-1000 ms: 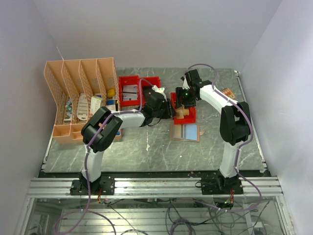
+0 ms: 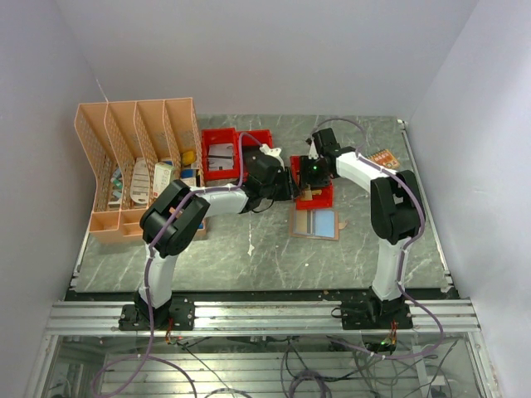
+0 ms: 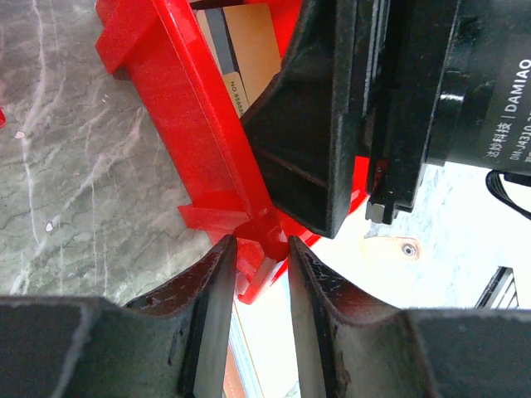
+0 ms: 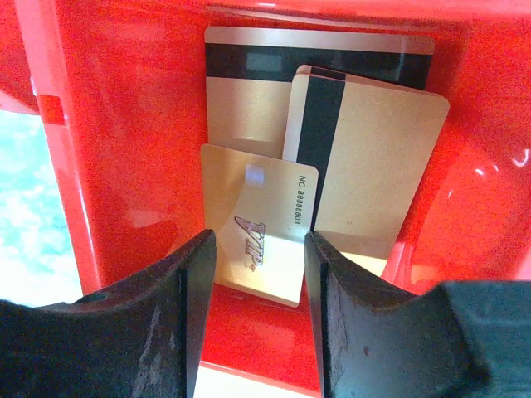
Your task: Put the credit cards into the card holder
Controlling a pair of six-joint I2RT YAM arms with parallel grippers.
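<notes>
A red box (image 2: pixel 319 201) holds several cream credit cards with dark stripes; in the right wrist view one card (image 4: pixel 249 191) marked 88888803 lies over the lower left of the others (image 4: pixel 373 149). My right gripper hangs low over that card, part open, its tips at the card. My left gripper is shut on the red box's wall at the near-left corner. A flat tray (image 2: pixel 324 224) with slots, possibly the card holder, lies just in front of the box.
An orange compartment organizer (image 2: pixel 105 222) fills the left side. Two more red bins (image 2: pixel 220 172) stand at the back. The front middle of the table is clear.
My right arm has moved slightly to the front and down into the red box since a second ago. The left arm holds still at the box.
</notes>
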